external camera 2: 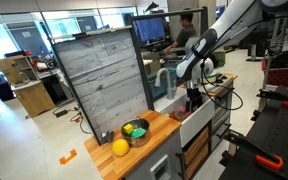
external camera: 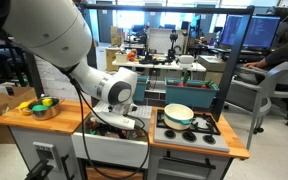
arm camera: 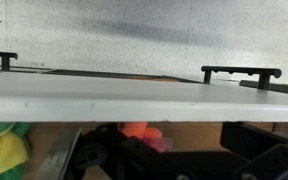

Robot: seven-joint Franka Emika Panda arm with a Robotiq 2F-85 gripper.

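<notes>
My gripper (external camera: 112, 124) reaches down into the white-fronted basin (external camera: 114, 149) in the middle of the counter. In the wrist view, its two dark fingers stand apart beneath the basin's white front wall (arm camera: 144, 104); the gripper is open. Between and behind them an orange-red object (arm camera: 135, 130) shows in part, with a pinkish one (arm camera: 161, 143) beside it. A yellow and green item (arm camera: 4, 152) lies at the left of the basin. Shadow and the fingers hide much of the basin floor. I cannot tell whether the fingers touch anything.
A pale green pot (external camera: 179, 115) sits on the stove right of the basin. On the left counter, a bowl (external camera: 45, 106) holds colourful items, with yellow fruit (external camera: 25, 105) beside it. A teal box (external camera: 189, 93) stands behind the stove. Dark handles (arm camera: 242, 74) project beyond the basin front.
</notes>
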